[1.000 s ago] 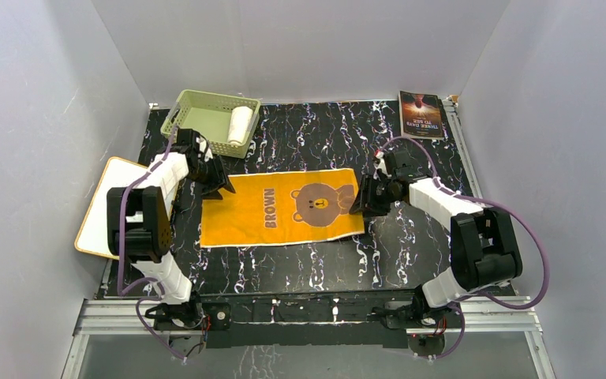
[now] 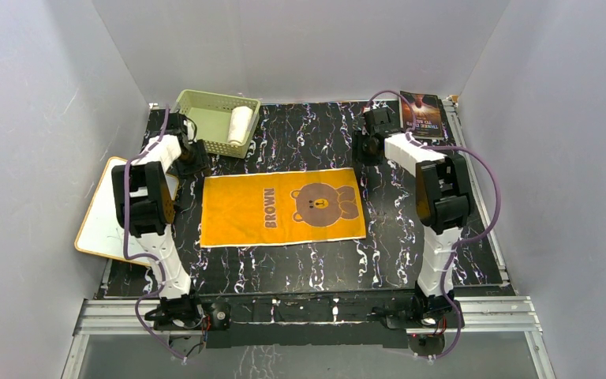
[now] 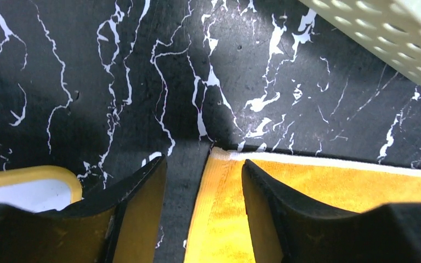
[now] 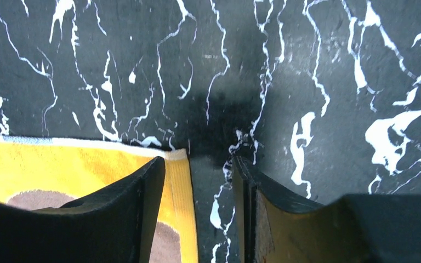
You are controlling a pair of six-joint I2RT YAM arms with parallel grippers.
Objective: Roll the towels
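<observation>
An orange towel with white edges, a bear and BROWN lies flat on the dark marbled table. My open left gripper is over its far left corner, nothing held between the fingers. My open right gripper is over the far right corner, also holding nothing. A rolled white towel lies in the green basket behind the left end.
A white board lies at the left beside my left arm. A book is at the back right. Bare table shows behind and in front of the orange towel.
Both grippers have moved toward the back of the table, the right one much further, from the towel's near right part to its far right corner. The towel lies much as before.
</observation>
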